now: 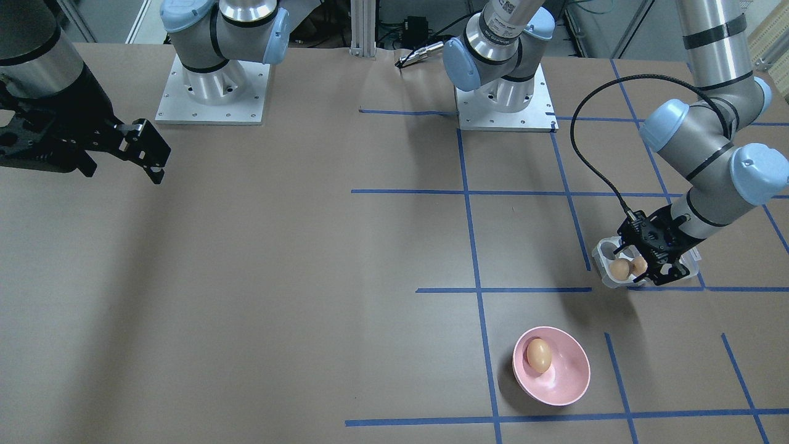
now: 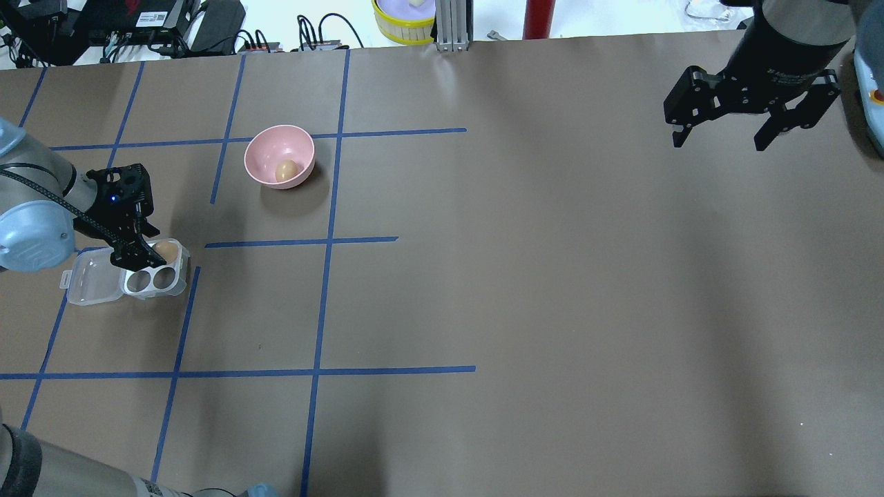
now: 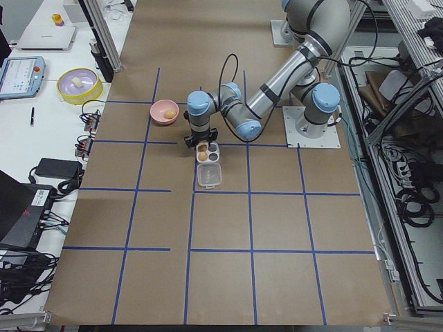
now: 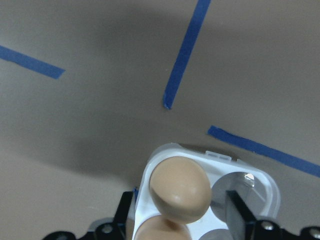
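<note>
A clear egg carton (image 1: 603, 263) with white cups holds two brown eggs (image 4: 180, 187) in one row; the other two cups show empty. Its clear lid (image 2: 95, 281) lies open beside it. My gripper is directly over the carton, its black fingers open on either side of the eggs, with no clear contact. A third egg (image 1: 539, 355) lies in a pink bowl (image 1: 569, 381) nearer the front camera, apart from the carton.
A second arm's black gripper (image 1: 126, 144) hangs over the far side of the table, and other arm bases (image 1: 510, 118) stand at the edge. The taped table between carton and bowl is clear, as is the wide middle.
</note>
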